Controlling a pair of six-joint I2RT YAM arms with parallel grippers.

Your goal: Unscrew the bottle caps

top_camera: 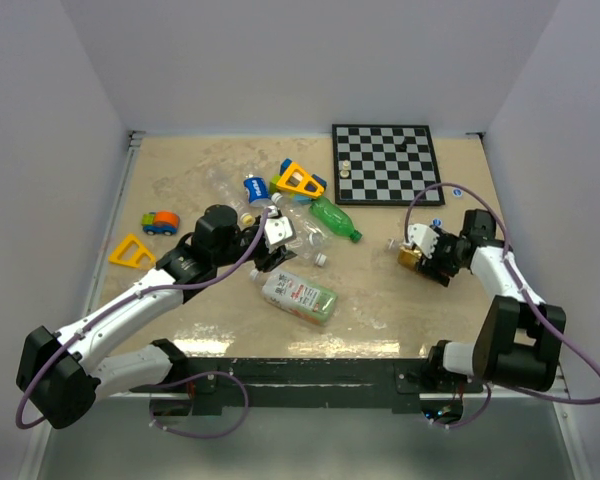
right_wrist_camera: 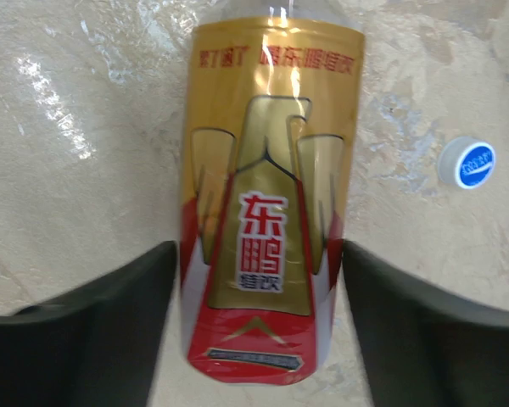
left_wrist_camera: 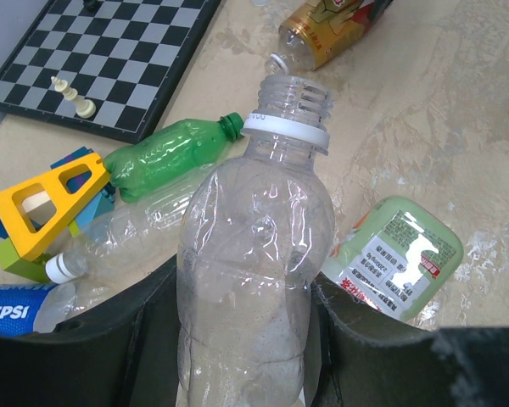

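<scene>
My left gripper is shut on a clear bottle held on its side; its threaded neck shows bare, with a white ring below the threads. At the right, my right gripper is around a gold and red bottle lying on the table; whether it grips it is unclear in the blur. Also lying on the table are a green bottle with a green cap, a clear bottle with a white cap, a light green labelled bottle and a Pepsi bottle. A loose blue-and-white cap lies beside the gold bottle.
A chessboard with a few pieces is at the back. Toy blocks, a toy car and a yellow triangle are at the left. The front middle of the table, right of the labelled bottle, is clear.
</scene>
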